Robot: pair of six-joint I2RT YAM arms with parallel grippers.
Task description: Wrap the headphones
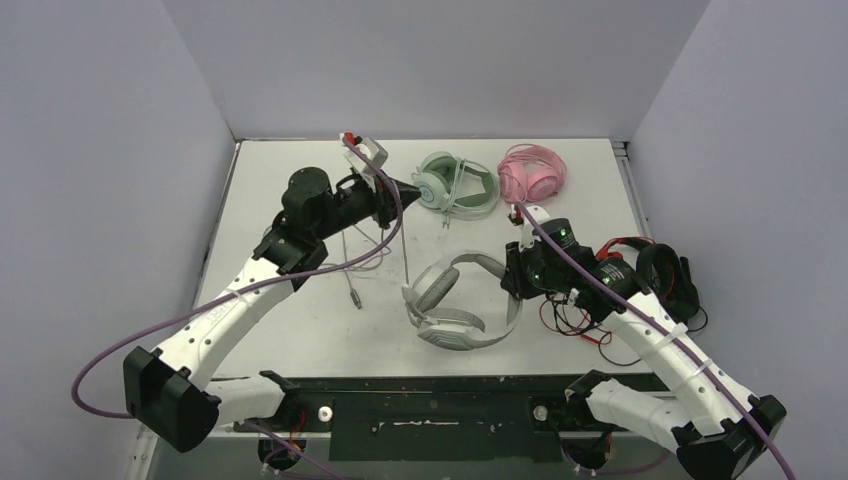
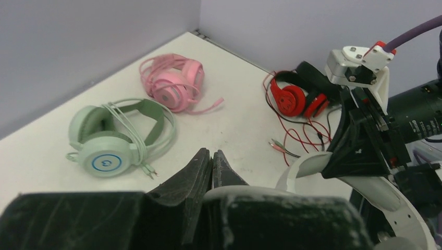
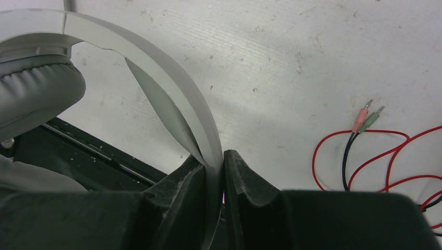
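The white headphones [image 1: 450, 335] hang above the table with their grey ear pads turned inward. My right gripper [image 1: 516, 275] is shut on their headband [image 3: 174, 73], which runs between its fingers in the right wrist view. From the left ear cup a thin white cable [image 1: 405, 255] rises almost straight to my left gripper [image 1: 413, 193], which is shut on it. The left fingertips [image 2: 200, 159] are closed together; the exact grip on the cable is hard to make out there. More cable loops lie on the table in front of the left arm, ending in a plug [image 1: 356, 299].
Green headphones [image 1: 436, 185] and pink headphones [image 1: 535, 180] lie at the back of the table. Red and black headphones [image 1: 668, 275] with tangled cords [image 1: 590, 325] lie at the right. The table's middle front [image 1: 400, 355] is clear.
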